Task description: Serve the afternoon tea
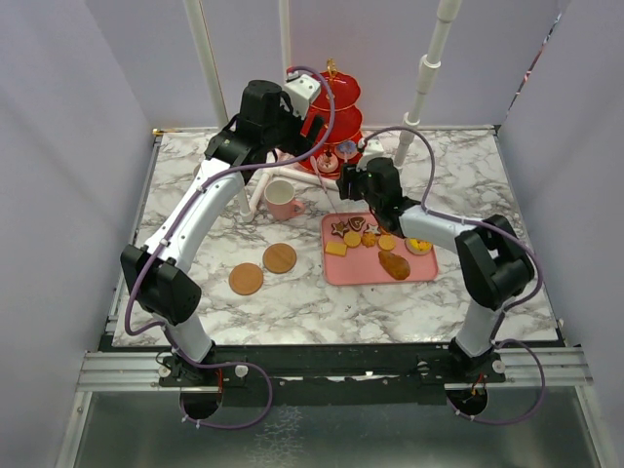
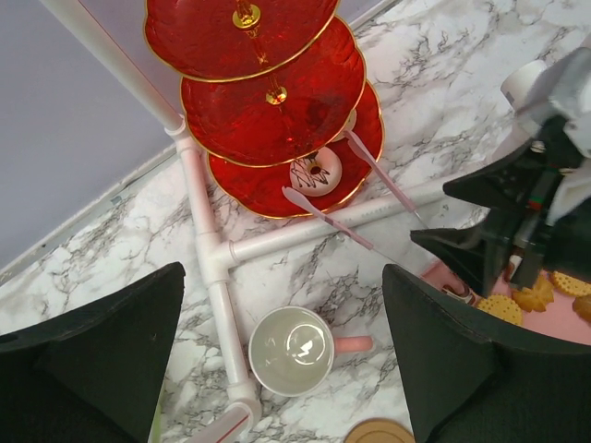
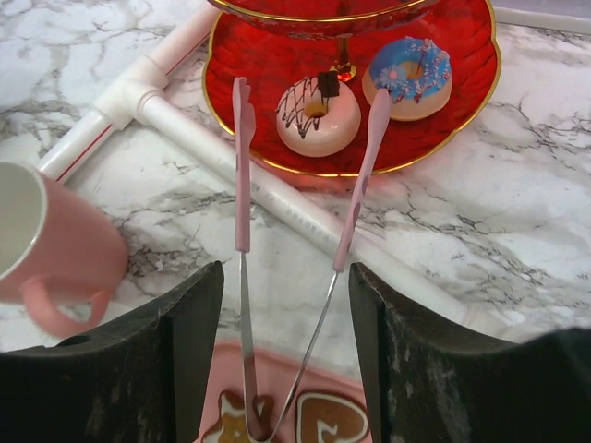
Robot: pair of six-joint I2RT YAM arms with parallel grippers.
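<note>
A red three-tier stand (image 1: 331,117) holds a white drizzled donut (image 3: 309,129) and a blue donut (image 3: 406,78) on its bottom plate. My left gripper (image 1: 310,127) hangs open near the stand. My right gripper is open just over the pink-tipped tongs (image 3: 242,175), which stand out from the pink tray (image 1: 380,268) of biscuits and pastries, their tips apart. Nothing shows clearly held between its fingers.
A pink mug (image 1: 282,202) is left of the tray. Two wooden coasters (image 1: 279,258) lie at the front left. White pipes (image 3: 175,138) run before the stand.
</note>
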